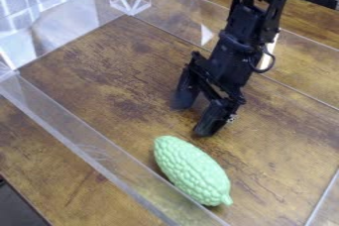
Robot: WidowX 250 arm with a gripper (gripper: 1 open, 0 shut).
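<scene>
The black robot arm reaches down from the top right to the middle of the wooden board. Its gripper (196,112) is low on the wood, with two dark fingertips apart from each other; whether anything small sits between them is hidden by the dark body. A pale green bumpy vegetable, like a bitter melon (191,170), lies on the board below the gripper, apart from it.
Clear plastic walls (82,150) border the wooden board (93,81). A white cloth (47,2) is at the top left. A small pale object, partly hidden, shows behind the arm at right. The board's left half is clear.
</scene>
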